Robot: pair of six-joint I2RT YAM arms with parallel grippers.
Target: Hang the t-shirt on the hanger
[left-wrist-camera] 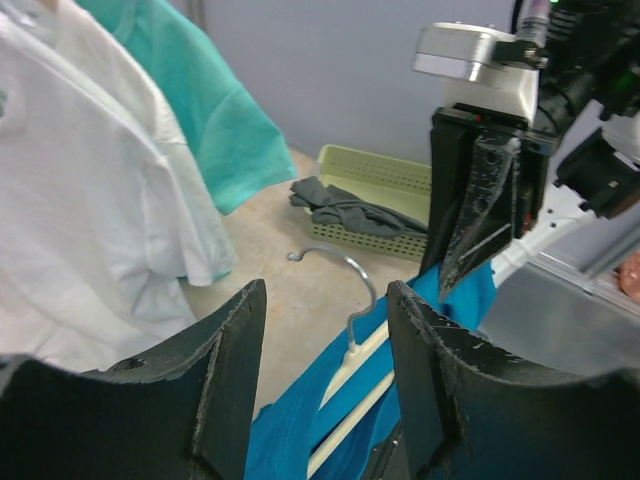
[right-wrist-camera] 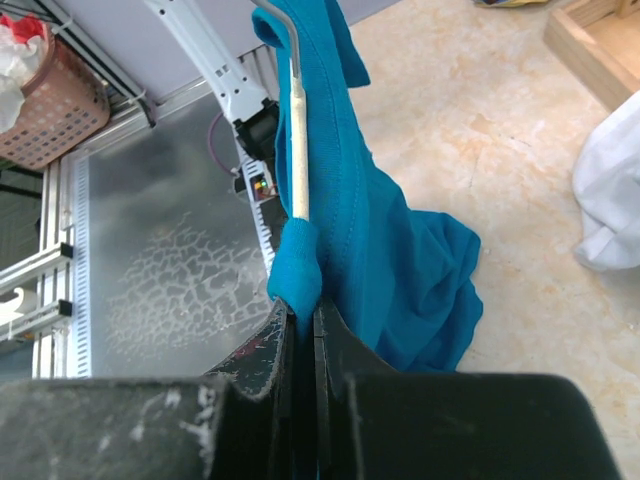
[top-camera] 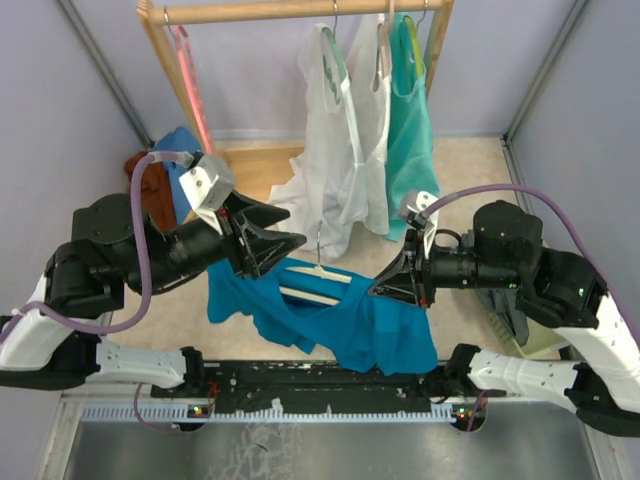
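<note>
The blue t-shirt [top-camera: 350, 320] hangs spread above the floor, with a wooden hanger [top-camera: 318, 271] through its neck opening. The hanger's metal hook [left-wrist-camera: 340, 258] stands free, and its shoulder ends are hidden in the cloth. Just behind and left of the hook, my left gripper [top-camera: 295, 226] is open; in the left wrist view the hanger and blue cloth show between its fingers, not gripped. My right gripper [top-camera: 376, 289] is shut on the shirt's right shoulder. Blue cloth [right-wrist-camera: 297, 268] is pinched at its fingertips in the right wrist view, below the hanger's wooden arm [right-wrist-camera: 299, 150].
White garments [top-camera: 322, 150] and a teal one [top-camera: 408, 130] hang from the wooden rack's bar [top-camera: 250, 12] behind, close to the left gripper. A pink hanger [top-camera: 190, 90] hangs empty at left. A green basket [left-wrist-camera: 375, 175] with dark cloth stands at right.
</note>
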